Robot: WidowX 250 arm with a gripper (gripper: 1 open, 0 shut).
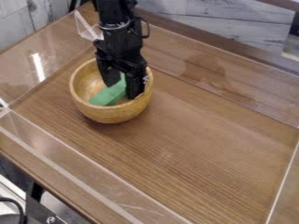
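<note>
A yellow-tan bowl (125,114) sits on the wooden table toward the back left, holding a green elongated object (105,98). My black gripper (124,79) reaches down from the top into the bowl, over and beside the green object, and partly hides it. The gripper is open; whether its fingertips touch the green object I cannot tell.
The wooden tabletop (198,157) is clear to the right and in front of the bowl. A raised back edge runs along the top right. Cables show at the lower left, off the table's edge.
</note>
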